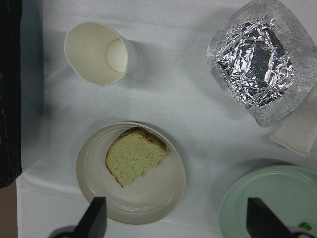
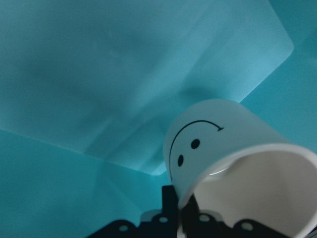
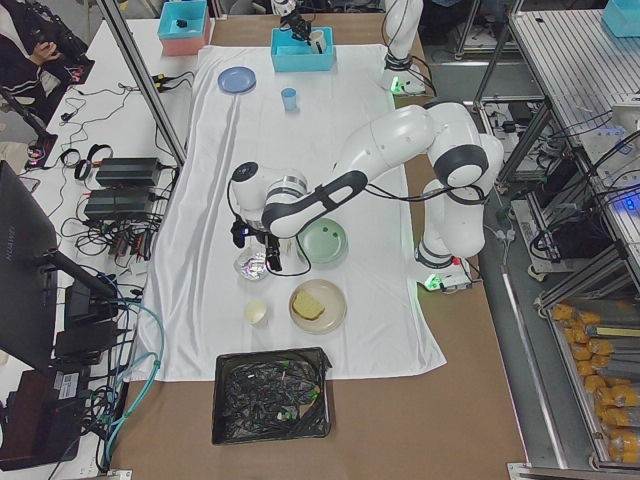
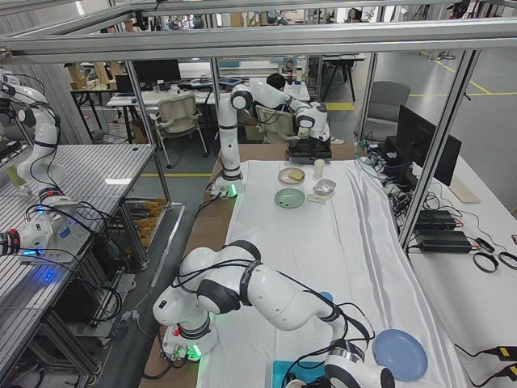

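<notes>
My left gripper (image 3: 255, 240) hangs above a foil tray (image 1: 255, 62), with a paper cup (image 1: 99, 52), a beige plate (image 1: 99, 183) holding a bread slice (image 1: 133, 153), and a green plate (image 1: 257, 198) below it; its fingertips (image 1: 89, 218) stand wide apart in the left wrist view. My right gripper is shut on the rim of a white smiley-face cup (image 2: 223, 129), tilted inside a blue bin (image 2: 99, 64).
A blue plate (image 3: 237, 80) and small blue cup (image 3: 289, 99) sit on the cloth's far half. A black lined tray (image 3: 270, 430) lies at the near edge. The middle cloth is clear.
</notes>
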